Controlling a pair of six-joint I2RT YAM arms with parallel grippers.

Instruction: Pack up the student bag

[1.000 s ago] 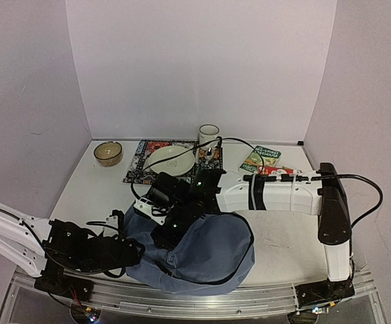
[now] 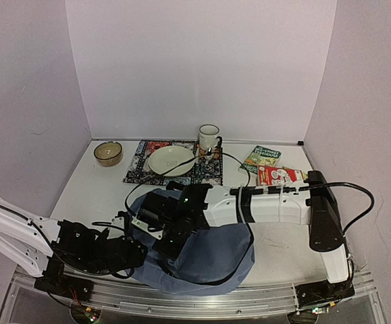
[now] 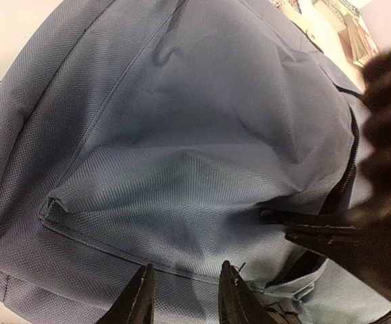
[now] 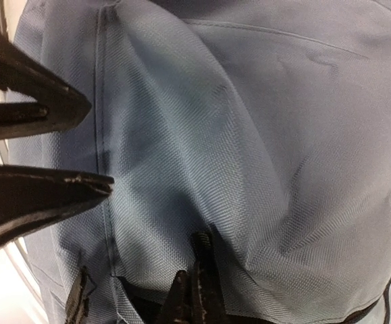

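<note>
A soft blue-grey bag point(image 2: 219, 246) lies rumpled at the front middle of the table, a black zip line curving along its front edge. At the bag's left side, my left gripper is open over the cloth, with a clear gap between its fingers. The right arm reaches across the bag from the right. My right gripper is shut low over the cloth near the zip; a narrow dark piece shows at its tips, and I cannot tell whether it is a zip tab. Both fingertips are hidden in the top view.
Behind the bag, a white plate point(image 2: 171, 159) and a mug point(image 2: 209, 137) stand on a patterned mat point(image 2: 134, 172). An amber bowl point(image 2: 108, 153) is back left. Books point(image 2: 263, 157) and a red booklet point(image 2: 279, 176) lie back right, near the right arm.
My right arm has moved left and toward the front, deeper over the bag, and more of the red booklet shows. My left gripper has shifted slightly right.
</note>
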